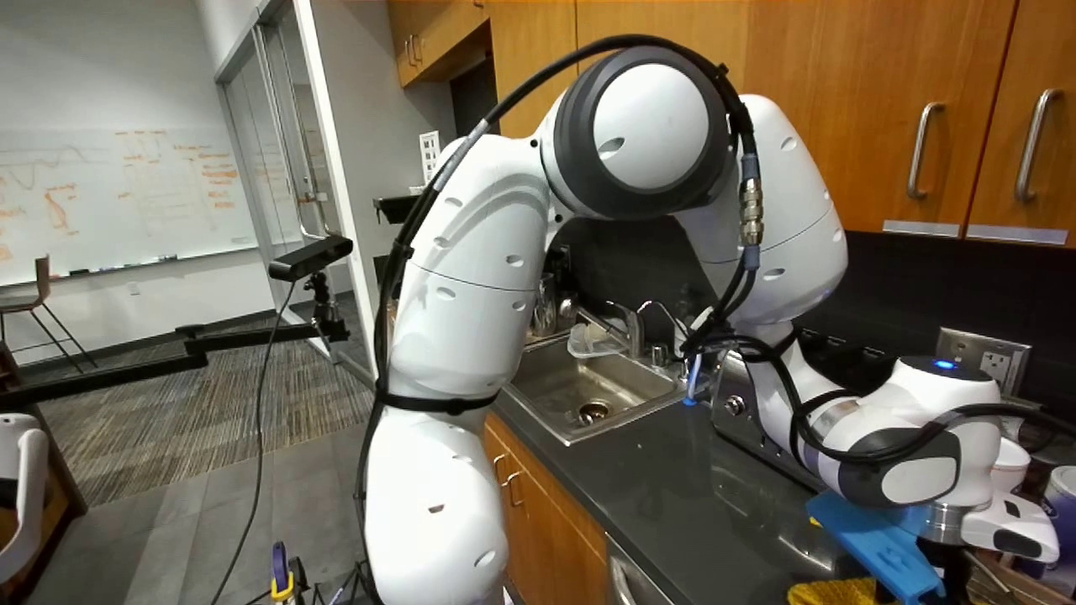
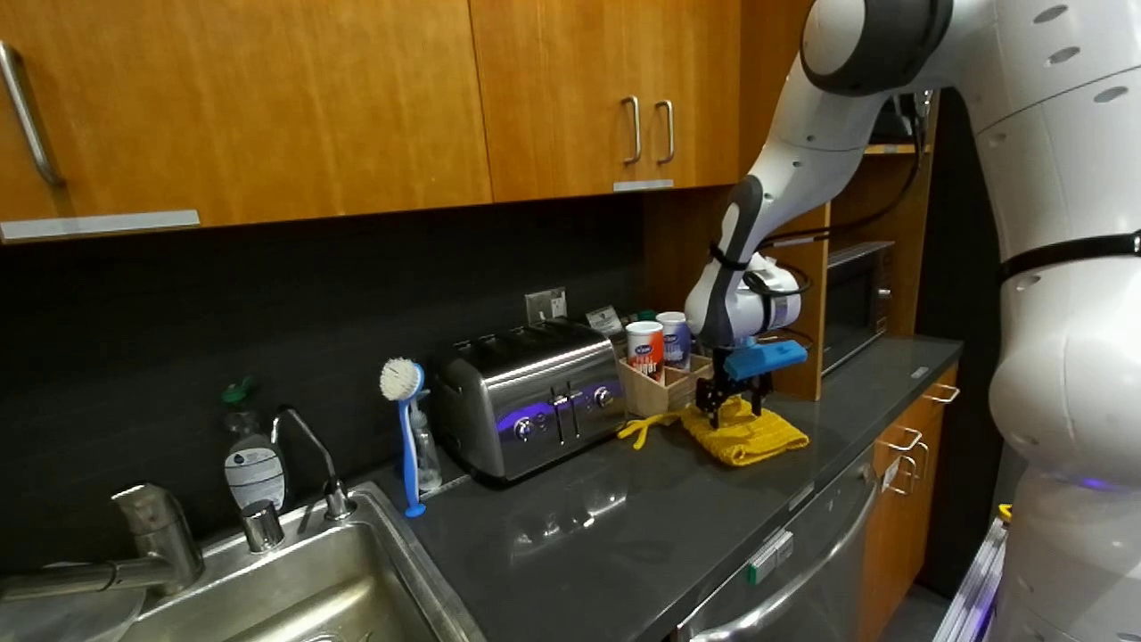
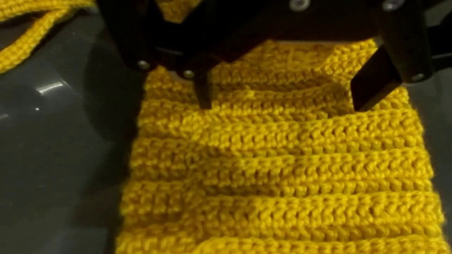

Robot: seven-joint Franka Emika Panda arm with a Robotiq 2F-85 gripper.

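A yellow knitted cloth [image 2: 749, 437] lies on the dark counter, bunched at its far part; its ribbed rows [image 3: 296, 173] fill most of the wrist view. My gripper is right over the cloth with its fingers wide apart, one fingertip towards each side of the knit. Whether the fingertips touch the fabric, I cannot tell. In the second exterior view the black gripper [image 2: 732, 412] points down at the cloth, below the blue mount [image 2: 766, 359]. Only a corner of the cloth [image 1: 832, 591] shows in the first exterior view, where the fingers are hidden.
Behind the cloth stands a wooden box [image 2: 644, 396] holding canisters [image 2: 644, 349]. A steel toaster [image 2: 535, 405] is beside it, then a blue-handled brush [image 2: 407, 449] and the sink [image 2: 401, 562]. Bare counter [image 2: 599, 535] stretches between sink and cloth. Cabinets [image 2: 599, 96] hang overhead.
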